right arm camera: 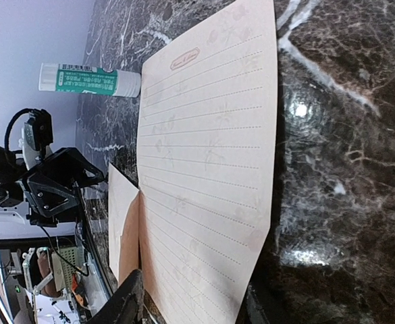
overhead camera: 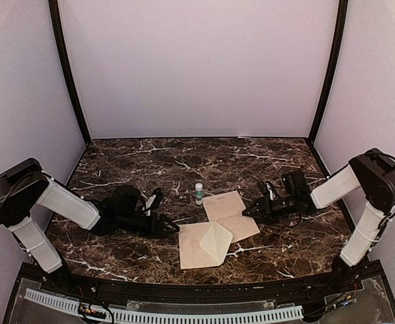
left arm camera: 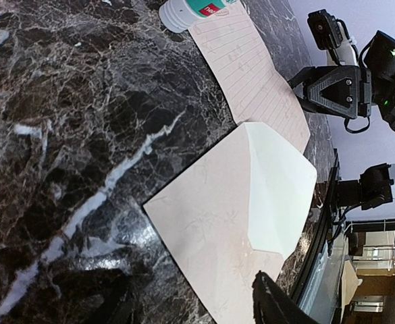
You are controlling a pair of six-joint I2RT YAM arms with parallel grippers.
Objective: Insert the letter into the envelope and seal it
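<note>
A pinkish envelope [overhead camera: 192, 253] lies at the front middle with its pale pointed flap [overhead camera: 217, 244] open to the right. The lined letter [overhead camera: 224, 202], creased across its middle, lies behind and to the right, its near corner meeting the envelope. Close to the envelope's left edge, my left gripper [overhead camera: 172, 228] stands part open; the envelope [left arm camera: 204, 223] shows beyond its parted fingers [left arm camera: 271, 304], not gripped. My right gripper [overhead camera: 248, 213] is at the letter's right edge, open. In the right wrist view, the slightly bowed letter [right arm camera: 207, 148] runs down between its fingers.
Behind the envelope and left of the letter, a white glue stick with a green label [overhead camera: 198, 194] stands upright. The dark marbled table [overhead camera: 150, 158] is clear toward the back and on both sides.
</note>
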